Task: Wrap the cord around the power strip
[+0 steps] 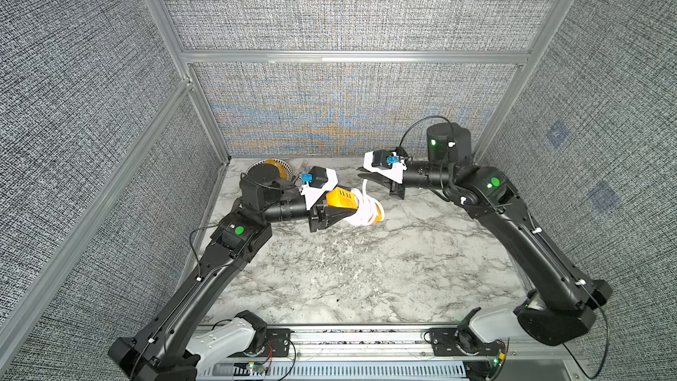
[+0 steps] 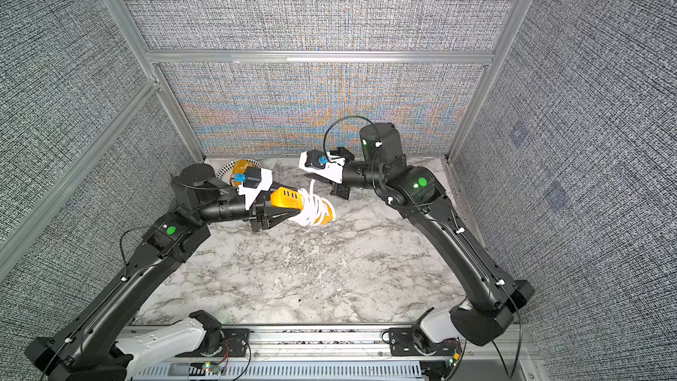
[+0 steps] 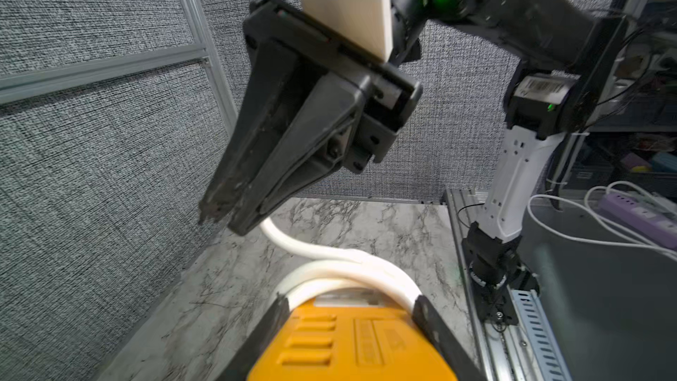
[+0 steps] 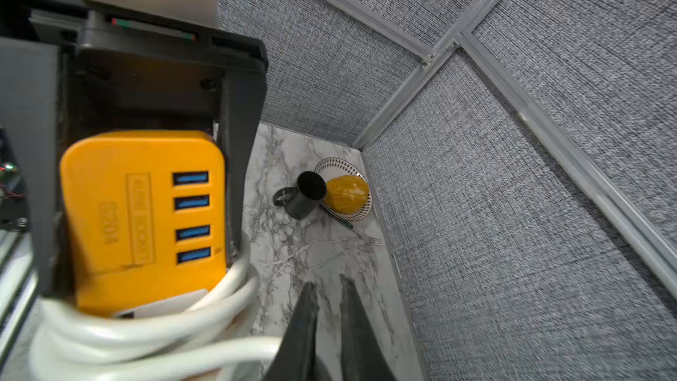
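Observation:
The orange power strip, its blue USB ports showing, is clasped between the fingers of my left gripper. Several loops of white cord circle the strip's far part, just beyond those fingers; the strip's orange end pokes out past them. From the coils a short length of cord runs up to my right gripper. That gripper is shut on the cord at its fingertips, close to the coils. Its tips partly hide the cord there. Both hands are above the table.
At the back left of the marble table stand a black mug and a patterned plate bearing an orange-yellow object. A fork lies beside them. The table's front and middle are clear.

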